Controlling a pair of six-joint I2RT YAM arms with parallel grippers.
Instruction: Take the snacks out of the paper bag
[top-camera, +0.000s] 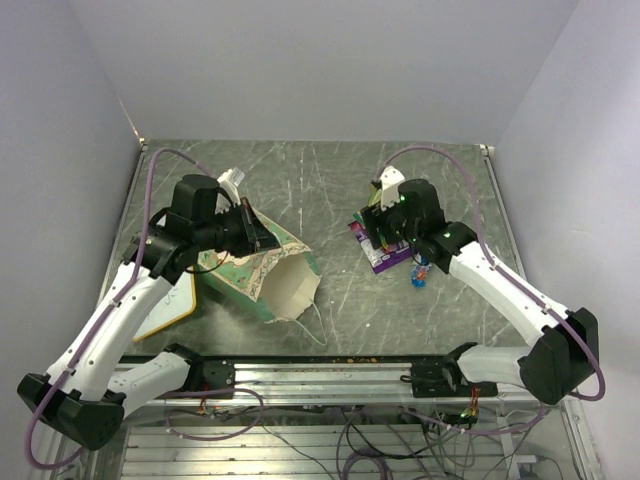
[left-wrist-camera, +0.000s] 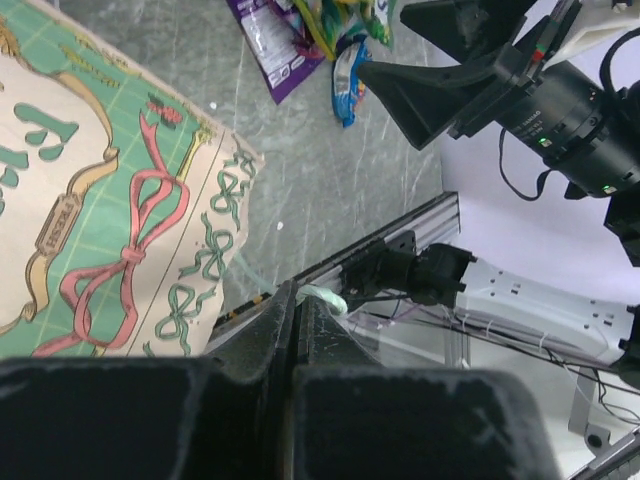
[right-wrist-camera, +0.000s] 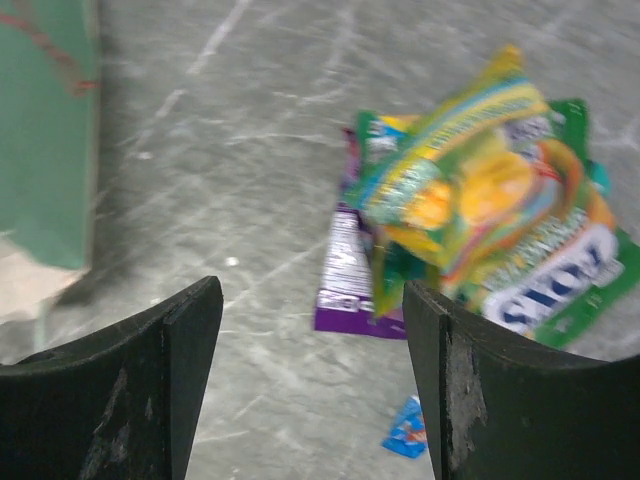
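Note:
The paper bag (top-camera: 250, 280), green with printed bows, lies on its side with its mouth open toward me. My left gripper (top-camera: 258, 238) is shut over the bag, with a pale thin handle between its fingers in the left wrist view. My right gripper (top-camera: 378, 225) stands open above a pile of snack packets: a green-yellow packet (right-wrist-camera: 480, 190) and a purple packet (right-wrist-camera: 345, 280). A small blue packet (left-wrist-camera: 347, 85) lies just beside them. The bag's pale inside shows through its mouth.
A white board with a yellow edge (top-camera: 165, 310) lies left of the bag. The back and middle of the grey table (top-camera: 300, 170) are clear, as is the strip between bag and packets.

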